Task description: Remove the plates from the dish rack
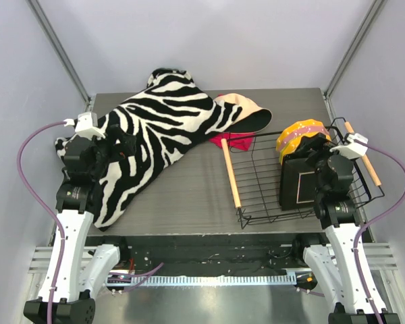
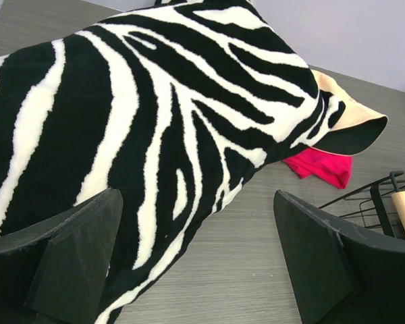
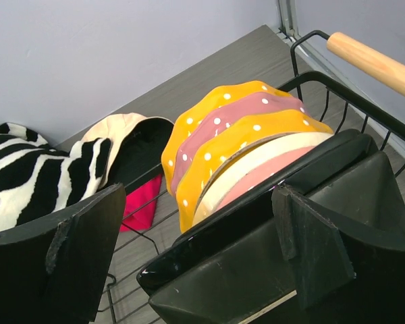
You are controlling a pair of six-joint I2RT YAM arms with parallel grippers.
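Observation:
The wire dish rack (image 1: 256, 185) with wooden handles fills the table's right side. Several plates stand upright in it: yellow and pink scalloped ones (image 3: 209, 169) with white dots, and paler round ones (image 3: 270, 162) behind dark square pieces (image 1: 297, 189) (image 3: 256, 263). My right gripper (image 1: 317, 152) hangs open over these dark pieces at the rack's right part, its fingers spread around their upper area. My left gripper (image 1: 121, 145) stands open above the zebra-print cloth at the left, nothing between its fingers.
The zebra-print cloth (image 1: 155, 128) covers much of the left and back. A peach-and-black item (image 1: 246, 108) and red cloth (image 2: 324, 165) lie behind the rack. Bare table (image 1: 182, 202) is free at centre front. Walls close in the sides and back.

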